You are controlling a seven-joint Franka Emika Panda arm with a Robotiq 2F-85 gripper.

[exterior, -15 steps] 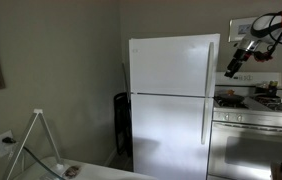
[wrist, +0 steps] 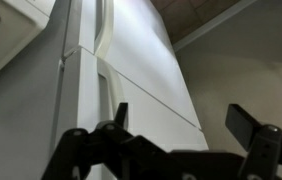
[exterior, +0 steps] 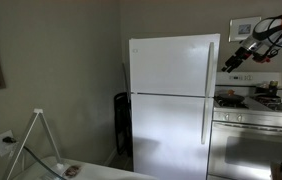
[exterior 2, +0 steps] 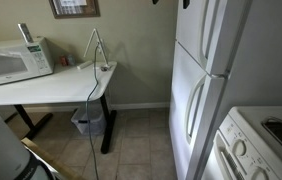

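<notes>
A white two-door fridge (exterior: 166, 125) stands closed against the back wall, with vertical handles along its right edge. My gripper (exterior: 228, 68) hangs high in front of the stove side, just right of the fridge's upper door in the exterior view. Seen from the wrist, the gripper is open: its black fingers are well apart with nothing between them. Past the fingers run the fridge doors (wrist: 151, 50) and their pale handles (wrist: 107, 28), apart from the gripper as far as I can tell. Dark tips show at the top edge of the second exterior view.
A white stove (exterior: 253, 150) with pans (exterior: 229, 101) on top adjoins the fridge's right side. Across the room, a white table (exterior 2: 56, 88) bears a microwave (exterior 2: 16, 62), with a bin (exterior 2: 88, 122) below it. The tiled floor (exterior 2: 141, 150) between table and fridge is clear.
The gripper has risen slightly and shifted a little left in the exterior view. The fridge doors stay closed.
</notes>
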